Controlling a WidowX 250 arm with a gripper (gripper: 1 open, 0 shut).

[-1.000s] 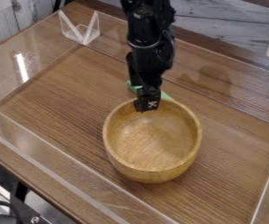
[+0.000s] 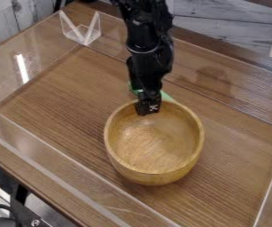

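The black gripper hangs from the top centre, pointing down just behind the far rim of a round tan wooden bowl. Its fingertips are at the bowl's far rim, in front of a small green object, which is partly hidden behind the gripper and the bowl's back edge. The gripper is open; whether it touches the green object is hard to tell.
A clear plastic container stands at the upper left. The wooden table is clear left and right of the bowl. Table edges and white wall show at the upper right, with dark cables at the lower left.
The gripper has shifted slightly left. The bowl and green object look unmoved.
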